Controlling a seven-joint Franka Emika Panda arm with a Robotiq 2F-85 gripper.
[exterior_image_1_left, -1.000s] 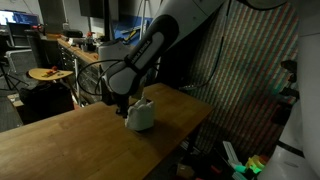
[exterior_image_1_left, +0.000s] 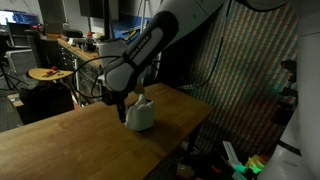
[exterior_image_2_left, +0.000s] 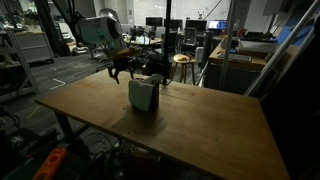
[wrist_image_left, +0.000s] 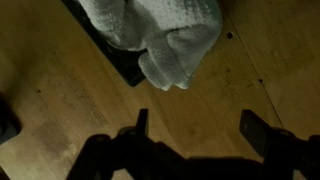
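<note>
A pale grey cloth (wrist_image_left: 180, 35) lies draped over a dark box (wrist_image_left: 122, 62) in the upper part of the wrist view. The same cloth (exterior_image_1_left: 140, 116) hangs over the box on the table in exterior view 1, and the cloth (exterior_image_2_left: 141, 96) covers one side of the dark box (exterior_image_2_left: 154, 84) in exterior view 2. My gripper points down beside them, its two fingers apart and only bare wood between them. From outside, the gripper (exterior_image_2_left: 122, 72) appears close to the cloth; whether they touch I cannot tell.
The wooden table (exterior_image_2_left: 215, 120) is bare around the box. Another dark object (wrist_image_left: 6, 122) shows at the wrist view's left edge. Behind the table stand a round stool (exterior_image_2_left: 183, 59) and desks with monitors.
The arm has risen slightly beside the box over the last second. The cloth and box look unmoved.
</note>
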